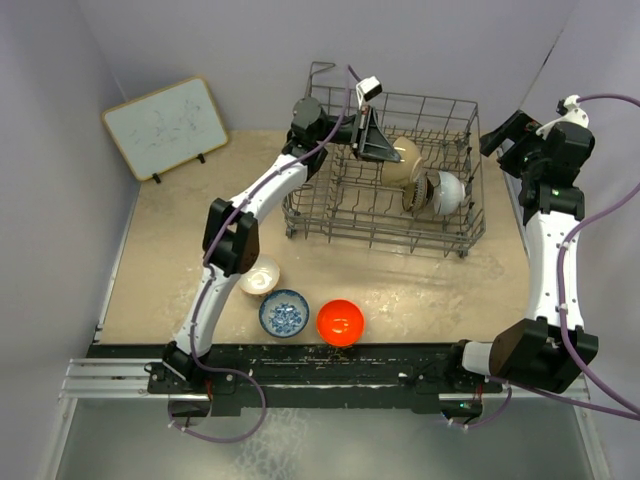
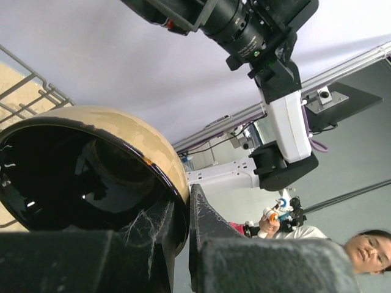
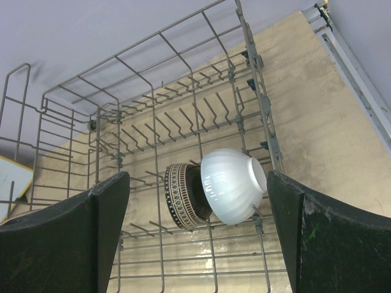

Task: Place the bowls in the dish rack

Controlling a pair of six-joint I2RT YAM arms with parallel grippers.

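A tan bowl with a dark inside is held at its rim by my left gripper above the dish rack; in the left wrist view it fills the lower left, rim between the fingers. A white bowl and a patterned bowl stand on their sides in the rack. A cream bowl, a blue patterned bowl and an orange bowl sit on the table in front. My right gripper is open, empty, at the rack's right.
A whiteboard on a stand is at the back left. The table's left part and front right are clear. Walls border the back and sides.
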